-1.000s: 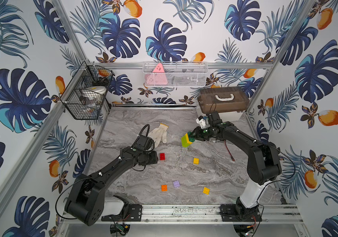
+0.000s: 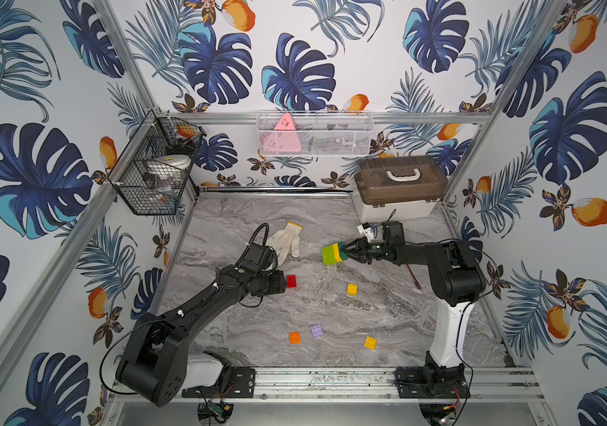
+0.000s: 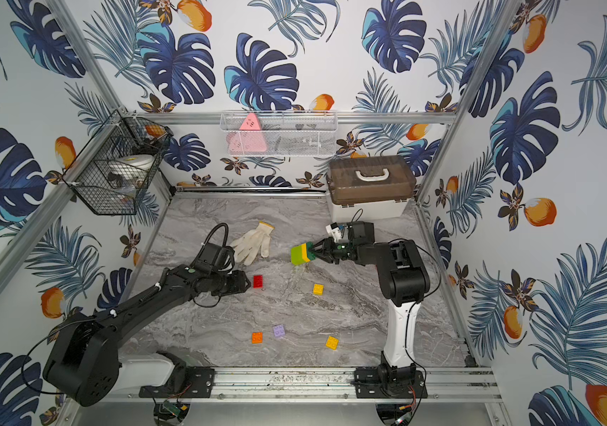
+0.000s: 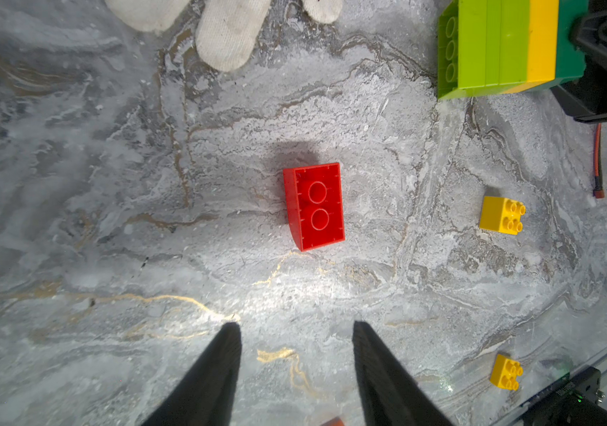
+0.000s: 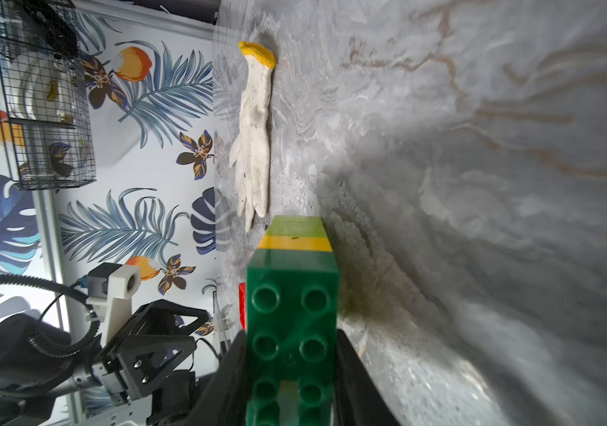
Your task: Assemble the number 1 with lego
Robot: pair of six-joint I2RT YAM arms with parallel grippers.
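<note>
My right gripper (image 2: 353, 250) is shut on a Lego stack (image 2: 331, 254) of lime, yellow and green bricks, held near the table's middle; in the right wrist view the green end (image 5: 290, 319) is nearest. A red brick (image 4: 314, 206) lies with its hollow side up below my left gripper, which is open with nothing between its fingers. Loose yellow bricks (image 2: 351, 289) (image 2: 370, 343), an orange brick (image 2: 294, 338) and a lilac brick (image 2: 316, 331) lie on the table.
A white glove (image 2: 285, 240) lies behind the red brick. A storage box (image 2: 395, 206) stands at the back right. Wire baskets hang at the left and back. A thin cable lies right of my right gripper. The front left of the table is clear.
The right arm has swung, bringing its gripper slightly lower and toward the front with the stack, which has turned more level. The left arm is nearly unchanged.
</note>
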